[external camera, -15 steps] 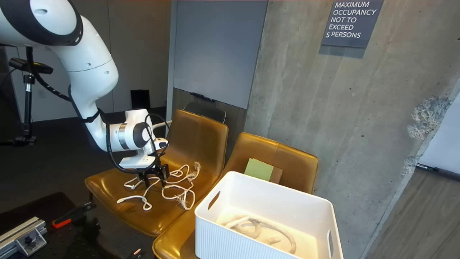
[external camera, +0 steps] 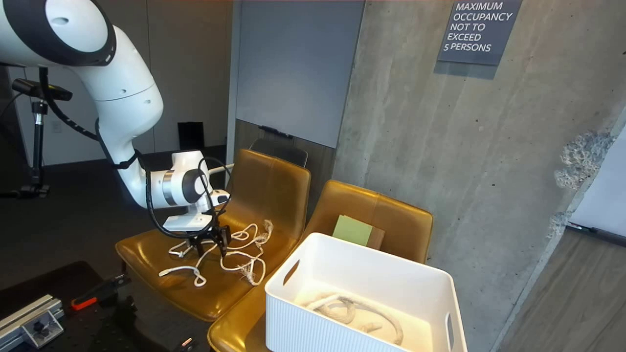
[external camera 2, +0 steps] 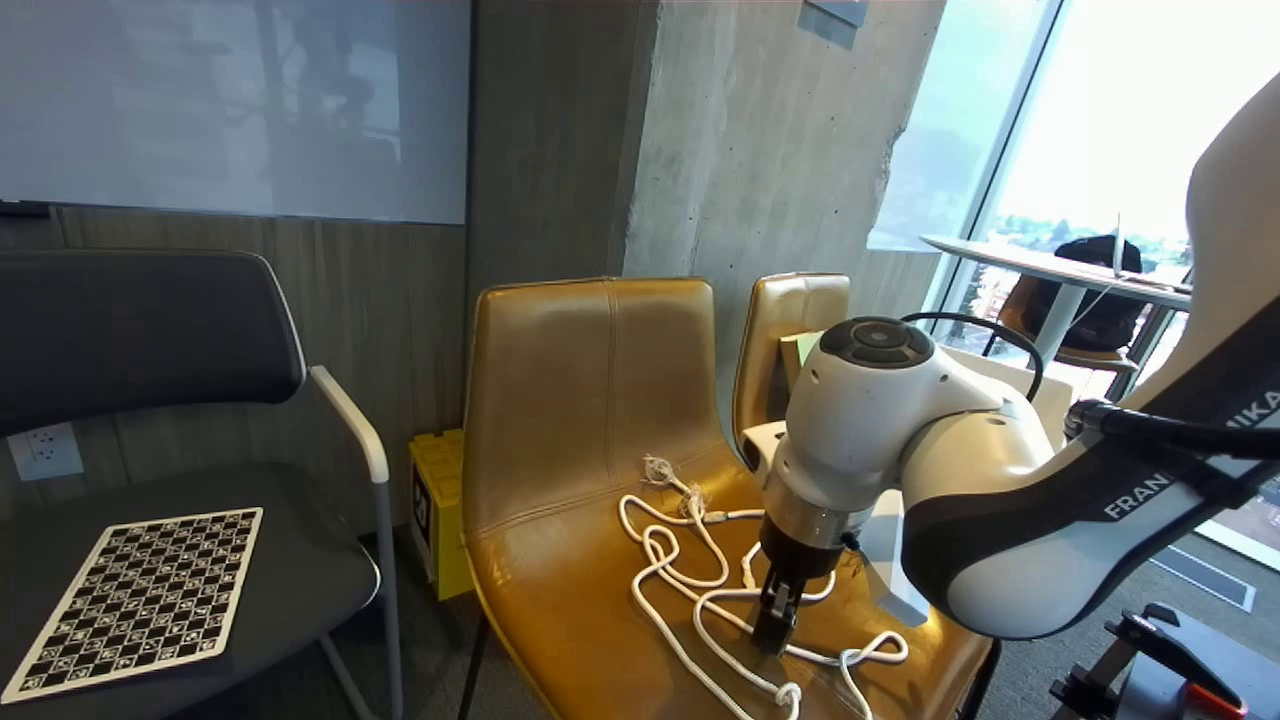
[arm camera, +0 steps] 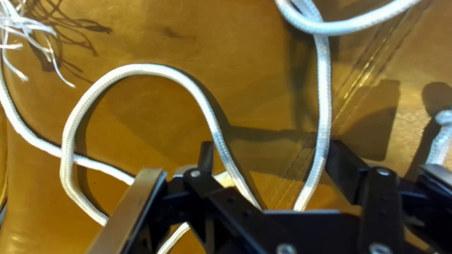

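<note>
A white rope (external camera: 243,252) (external camera 2: 672,546) lies in loose loops on the seat of a brown leather chair (external camera: 276,176), with frayed strands (arm camera: 25,29) visible at the upper left of the wrist view. Low over the seat, my gripper points down, its fingers wide apart. Two lengths of the rope (arm camera: 324,97) run through the space between the fingers, one near each finger; neither is clamped. In exterior view 2 the gripper (external camera 2: 777,618) sits among the loops, and whether its tips touch the leather cannot be told.
A white bin (external camera: 364,264) with thick pale rope (external camera: 343,311) inside stands on the neighbouring brown chair. Behind it rests a green item (external camera: 352,230). In exterior view 2, a dark chair (external camera 2: 144,336) carrying a patterned board (external camera 2: 144,600) stands to the left.
The arm has moved very slightly, with the gripper a little lower toward the seat. Rope and bin look unchanged.
</note>
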